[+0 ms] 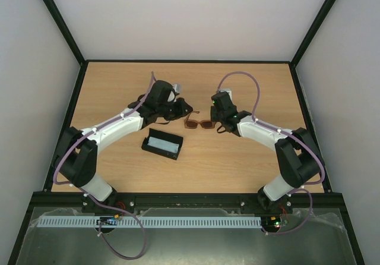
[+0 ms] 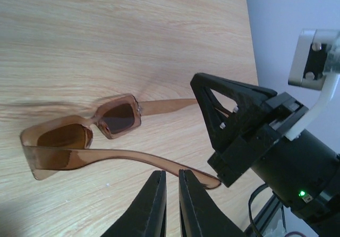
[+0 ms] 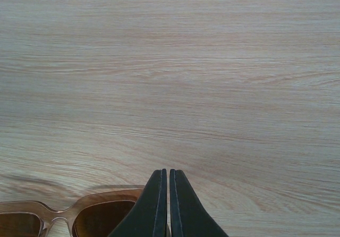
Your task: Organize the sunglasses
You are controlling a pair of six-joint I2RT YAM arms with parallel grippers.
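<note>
The brown sunglasses [image 1: 200, 124] lie on the table at its middle, both lenses showing and the arms unfolded, in the top view. In the left wrist view, one arm of the sunglasses [image 2: 122, 154] runs across just beyond my left gripper. Its fingertips stand close together with a narrow gap, and I cannot make out anything held in it. My right gripper is shut with nothing between its fingers, by the outer end of one lens. Seen from the left wrist, the far arm of the sunglasses [image 2: 167, 105] passes partly behind the right gripper.
An open black case [image 1: 146, 145] with a pale bluish inside lies left and in front of the sunglasses. Both robot arms reach in close to each other. Bare table [image 1: 237, 164] lies at the front right and along the back.
</note>
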